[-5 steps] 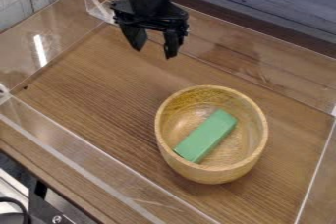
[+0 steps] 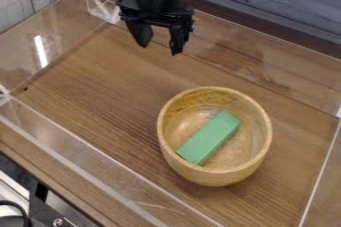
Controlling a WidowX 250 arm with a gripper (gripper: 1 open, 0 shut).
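A tan bowl (image 2: 242,156) sits on the wooden surface at the lower right, with a green rectangular block (image 2: 208,138) lying inside it. My black gripper (image 2: 162,38) hangs at the top middle, above bare wood and well away from the bowl. It is open, its two fingers apart, and nothing shows between them.
The wooden floor (image 2: 94,92) is clear across the middle and left. Pale edges border it at the left and right, and dark cables lie at the lower left corner.
My gripper has shifted up slightly, toward the back. The bowl and the green block have not moved.
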